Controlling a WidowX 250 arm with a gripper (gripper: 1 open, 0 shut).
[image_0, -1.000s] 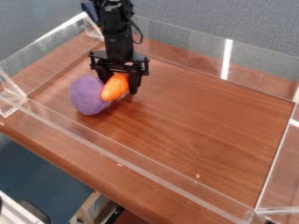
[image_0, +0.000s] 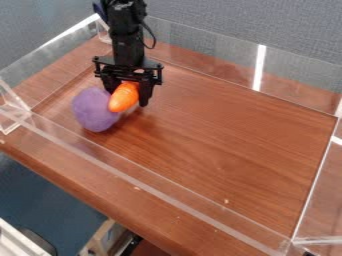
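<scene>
My black gripper (image_0: 128, 88) hangs at the left part of the wooden tray, its fingers around an orange carrot-like object (image_0: 124, 97). A purple round object (image_0: 94, 112) rests on the wood just left of and below the orange one, touching or very close to it. The fingertips are partly hidden behind both objects, so I cannot see clearly how far they are closed.
Clear plastic walls border the wooden surface (image_0: 227, 150) on its sides. The middle and right of the surface are bare. Grey walls stand behind, and a dark floor shows at the lower left.
My gripper and the orange object have shifted slightly left. The purple object has moved a little left as well.
</scene>
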